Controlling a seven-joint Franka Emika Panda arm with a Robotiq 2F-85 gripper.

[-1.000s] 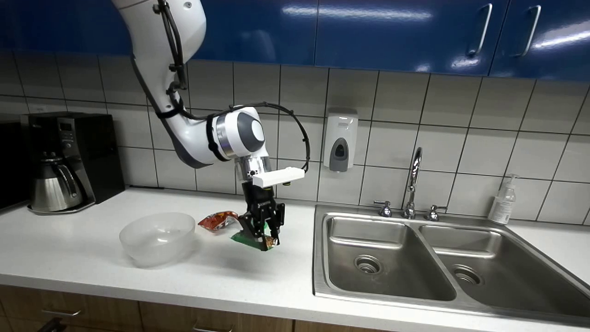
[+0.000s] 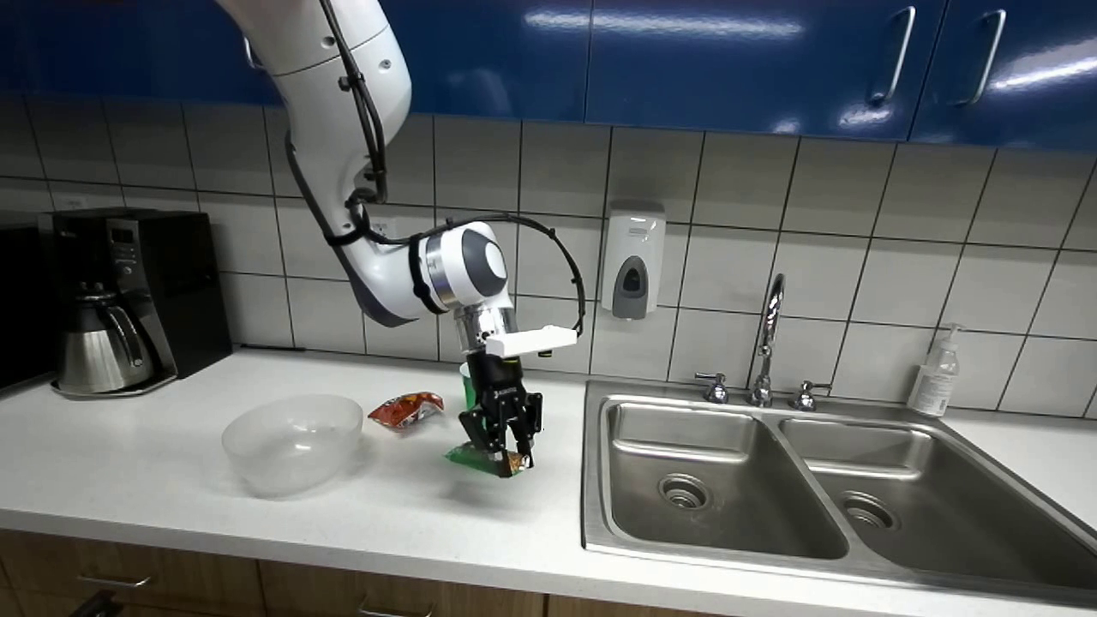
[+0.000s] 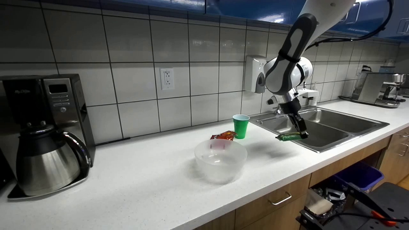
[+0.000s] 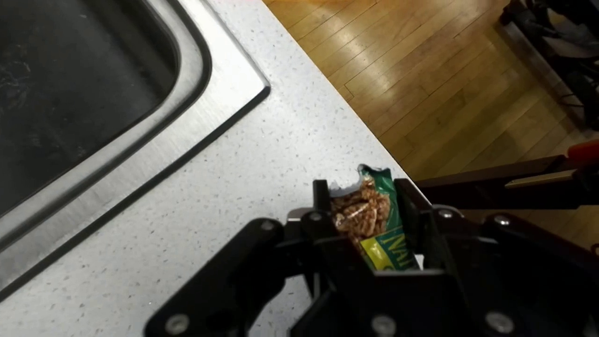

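Note:
My gripper (image 2: 516,464) is shut on a green snack packet (image 4: 387,224), whose clear window shows brown contents in the wrist view. In exterior view 2 the packet (image 3: 289,136) sticks out leftward from the fingers, held above the counter near the sink. A second packet, red (image 2: 407,410), lies on the counter behind and to the right of a translucent bowl (image 2: 293,442). The bowl looks empty. A green cup (image 3: 240,126) stands upright near the wall; my arm mostly hides it in exterior view 1.
The double sink (image 2: 599,463) lies right of the gripper, with a faucet (image 2: 766,344) behind it. At far left stands a coffee maker (image 2: 154,288). Open counter (image 2: 432,524) stretches between bowl and sink, ending at the front edge.
My gripper has shifted a little to the right and slightly lower in exterior view 1, carrying the green packet with it. The bowl and red packet have stayed put.

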